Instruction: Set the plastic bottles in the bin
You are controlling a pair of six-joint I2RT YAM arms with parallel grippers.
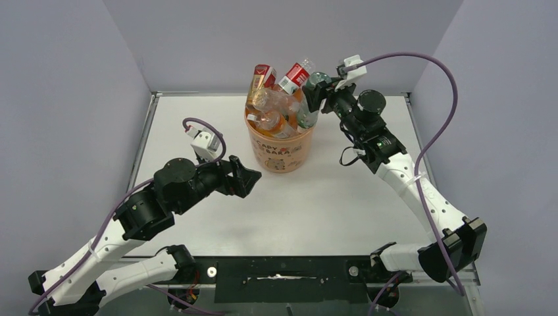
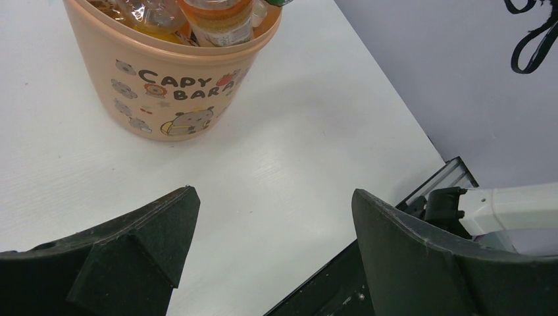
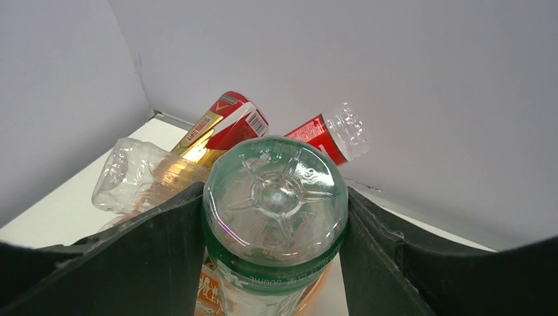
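Note:
The peach bin (image 1: 278, 155) stands at the back middle of the table, packed with bottles and a red-gold can (image 3: 220, 122). A red-label bottle (image 1: 293, 78) pokes out at the back. My right gripper (image 1: 317, 92) is shut on a green-tinted plastic bottle (image 3: 276, 210), held upside down at the bin's right side, its lower part down among the other contents. My left gripper (image 1: 240, 176) stands open, empty, in front of the bin at the left; its two fingers are wide apart in the left wrist view.
The white table (image 1: 309, 210) is clear around the bin, with walls at the back and both sides. A dark panel (image 1: 230, 276) runs along the front edge.

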